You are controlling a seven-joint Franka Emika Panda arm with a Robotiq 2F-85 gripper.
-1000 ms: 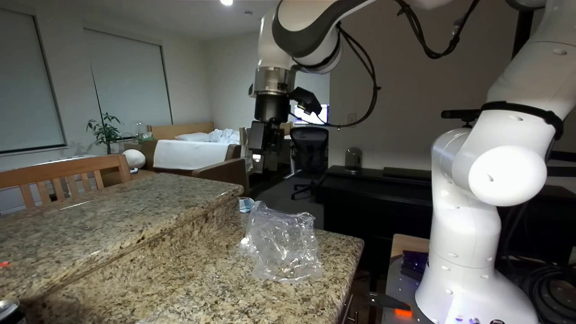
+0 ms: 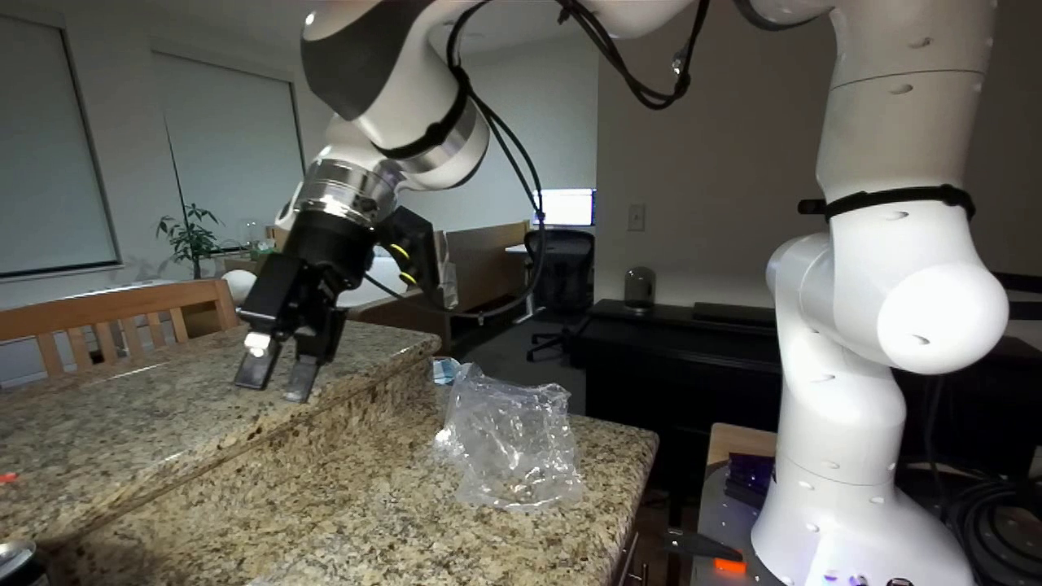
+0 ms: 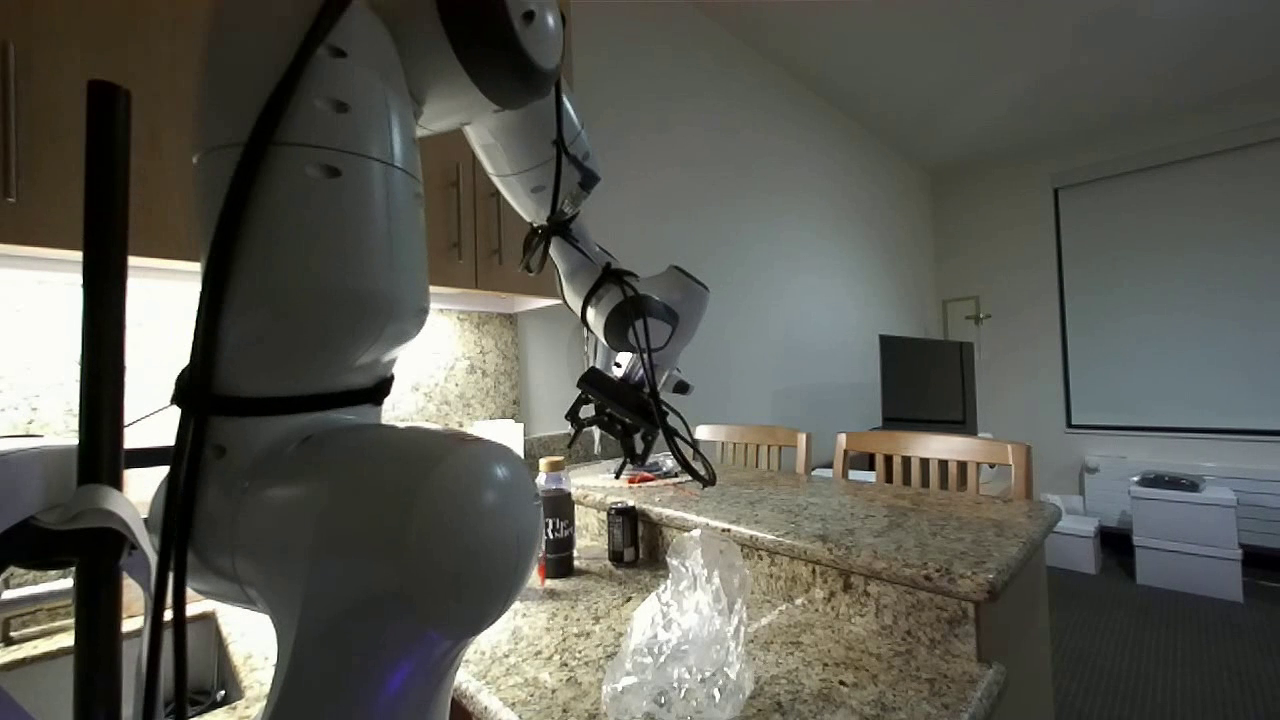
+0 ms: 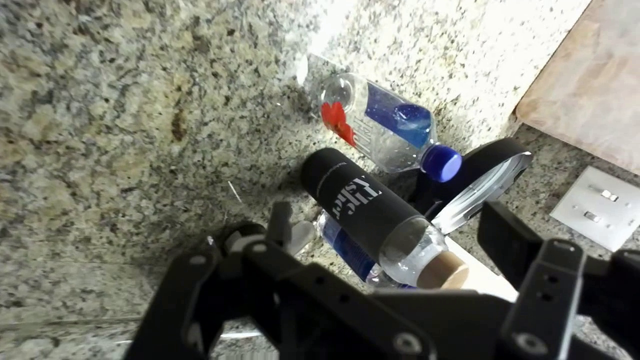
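My gripper hangs above the counter, tilted, its two fingers apart with nothing between them. In the wrist view a black-sleeved bottle with a tan cap appears in the space between the fingers, some way beyond them. Beside it is a clear water bottle with a blue cap; another blue-labelled bottle is partly hidden behind the sleeved one. In exterior view 2 the sleeved bottle stands upright next to a black can. A crumpled clear plastic bag rests on the lower counter.
A raised granite ledge runs along the lower counter. In the wrist view, a round black-rimmed object lies near the bottles, by a wall switch plate. Wooden chairs stand behind the ledge. Granite between bag and ledge is clear.
The arm has swung left and lowered in exterior view 1, and the gripper has tilted from pointing straight down. Its fingers now show apart. The plastic bag has not moved.
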